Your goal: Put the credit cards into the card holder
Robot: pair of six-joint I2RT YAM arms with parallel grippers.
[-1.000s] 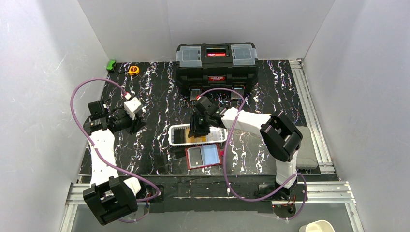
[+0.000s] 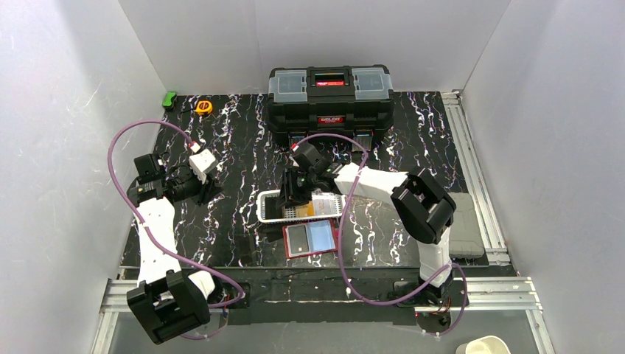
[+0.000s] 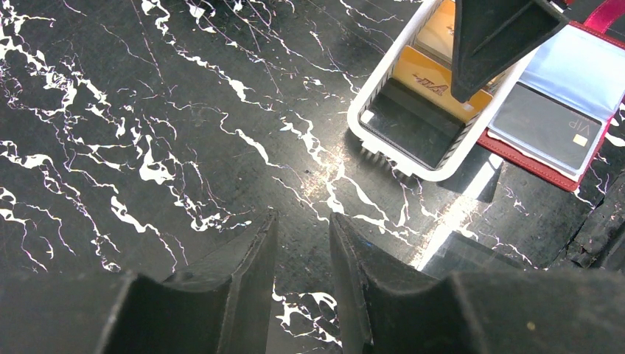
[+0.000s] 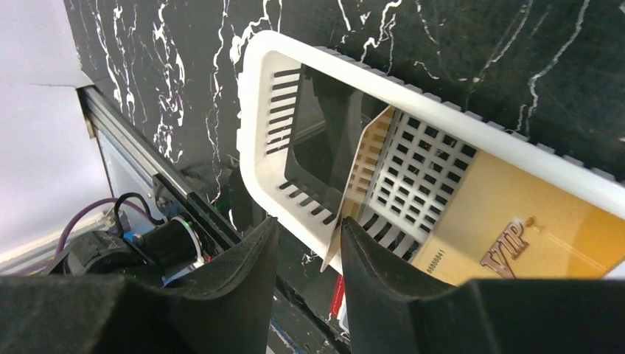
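My right gripper is open over the left part of the white basket [image 2: 261, 208]. In the right wrist view, a thin gold card [image 4: 359, 173] stands tilted on edge in the basket, close against one finger [image 4: 354, 258]; the other finger is apart from it. A dark card [image 4: 324, 133] lies flat at the basket's end, and a gold VIP card [image 4: 508, 221] lies farther along. In front of the basket is the opened red card holder [image 2: 310, 239], with a grey card [image 3: 547, 127] in its left side. Away to the left, my left gripper stands open and empty.
A black toolbox [image 2: 330, 107] stands at the back. An orange tape measure [image 2: 203, 108] and a green item [image 2: 169, 99] sit at the far left corner. Bare marbled table [image 2: 232, 155] lies between the left gripper and the basket.
Over the basket, my right gripper has shifted leftward, toward the dark card's end. The left arm, basket and card holder have stayed put.
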